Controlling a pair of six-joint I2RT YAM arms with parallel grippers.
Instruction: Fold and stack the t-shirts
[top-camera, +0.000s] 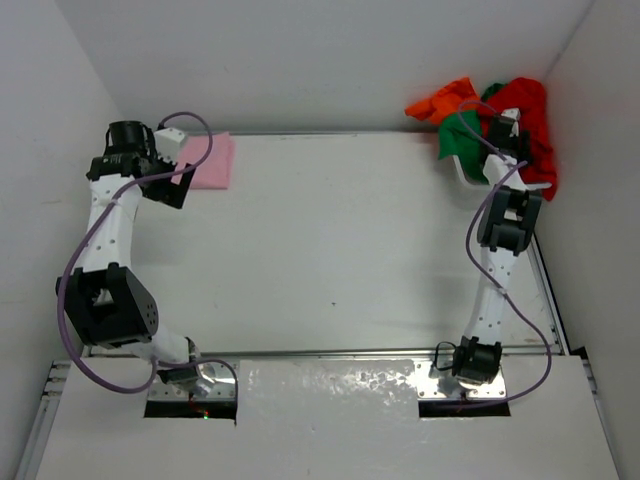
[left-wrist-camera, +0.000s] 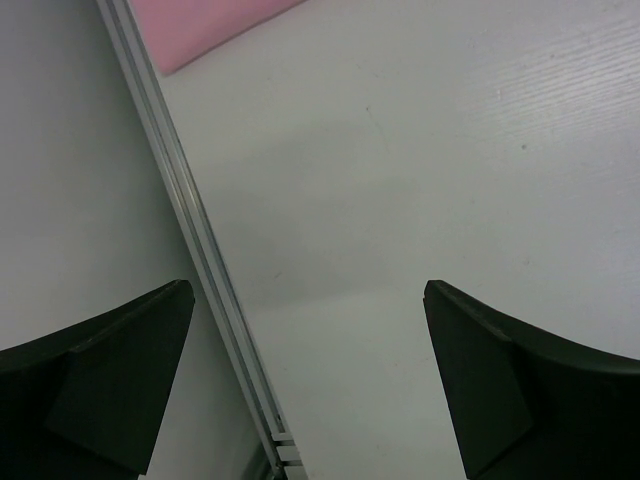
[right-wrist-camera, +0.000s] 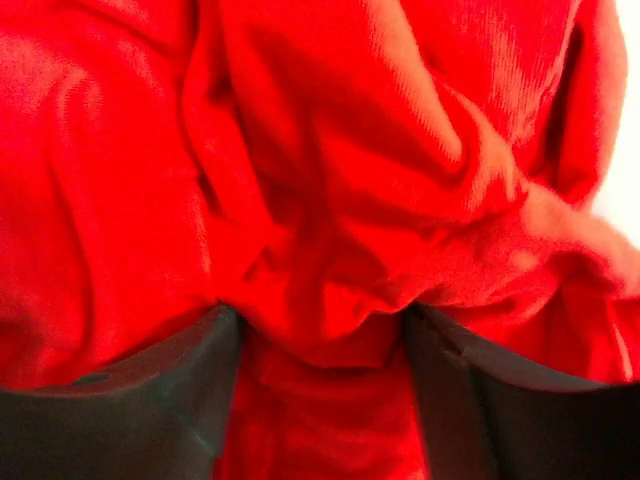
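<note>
A pink folded t-shirt (top-camera: 213, 165) lies flat at the table's back left. My left gripper (top-camera: 178, 186) hangs over the table's left side close to it; its fingers stand wide apart with only bare table below in the left wrist view. At the back right, a red t-shirt (top-camera: 535, 125) is heaped in a white bin (top-camera: 470, 184). My right gripper is down in this red cloth (right-wrist-camera: 330, 140), part open, with folds bunched between its fingers. Whether the cloth is gripped does not show.
A green shirt (top-camera: 460, 140) hangs over the bin's left side, and an orange shirt (top-camera: 443, 101) spills over its back left. The wide middle of the white table (top-camera: 330, 240) is clear. Walls stand close behind and beside the bin.
</note>
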